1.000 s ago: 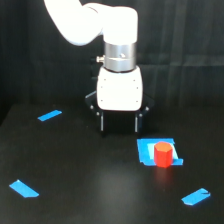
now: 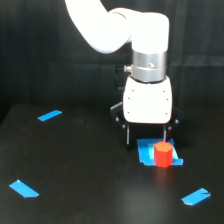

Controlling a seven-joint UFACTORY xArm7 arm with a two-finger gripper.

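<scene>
The white arm's gripper (image 2: 149, 131) hangs over a blue-bordered patch (image 2: 147, 150) on the black table, its two dark fingers apart. A red block (image 2: 163, 155) sits on that patch, in front of the gripper as seen by the camera. Whether the block is between the fingers in depth is hard to tell.
Short blue tape strips lie at the back left (image 2: 49, 114), front left (image 2: 24, 189) and front right (image 2: 196, 196). The rest of the black table is clear.
The arm and gripper have moved right and slightly down, toward the red block and blue patch. The block looks unmoved.
</scene>
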